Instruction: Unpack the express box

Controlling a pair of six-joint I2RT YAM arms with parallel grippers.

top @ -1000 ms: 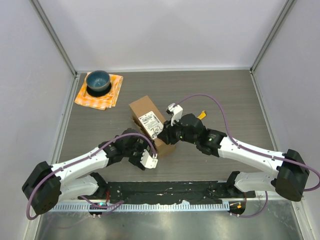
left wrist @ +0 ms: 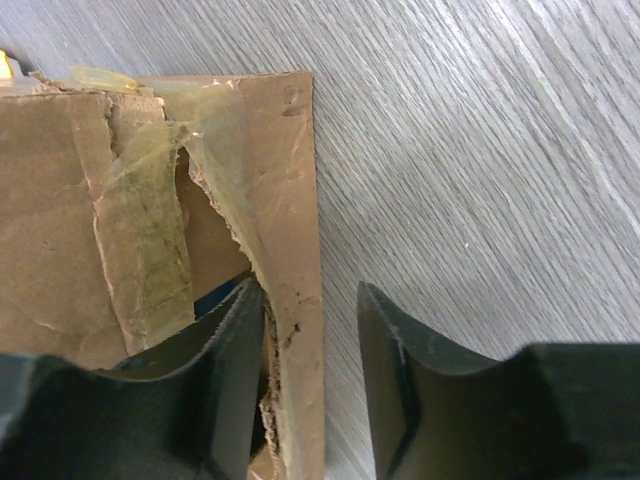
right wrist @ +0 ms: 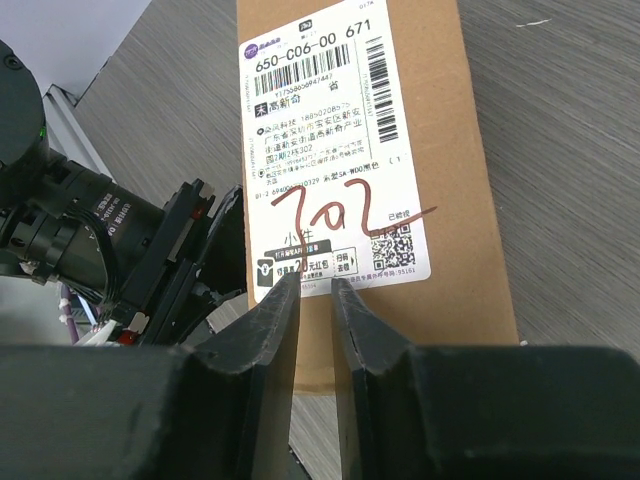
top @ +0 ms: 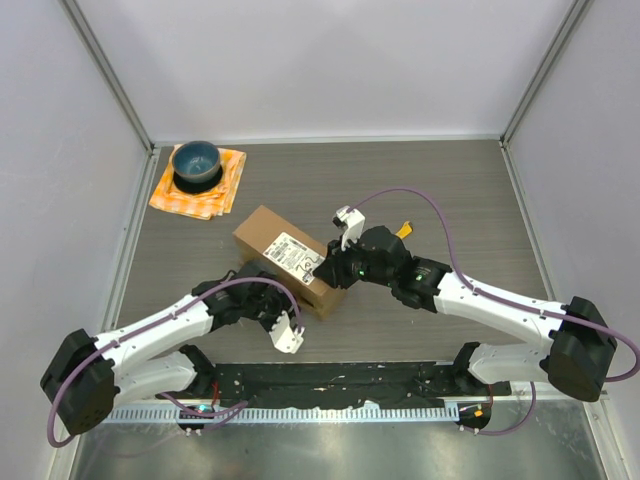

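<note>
A brown cardboard box (top: 272,223) stands tilted in the middle of the table, a white shipping label (right wrist: 340,150) on its upward face. Torn flaps and clear tape (left wrist: 150,220) show along its opened side in the left wrist view, where something dark blue lies partly visible inside. My left gripper is open astride the box's edge, one finger at the slit and the other outside over the table. Over the labelled face, near its lower end, my right gripper stands narrowly open with nothing seen between its fingers; contact with the cardboard is unclear.
A blue bowl (top: 197,160) sits on a dark round base on an orange checked cloth (top: 231,180) at the back left. Behind the right gripper lies a yellow tool (top: 404,230). Bare table (top: 440,180) stretches across the back right.
The box has turned, its far end swinging to the left. My left gripper has shifted slightly left with it, while the right arm looks nearly still.
</note>
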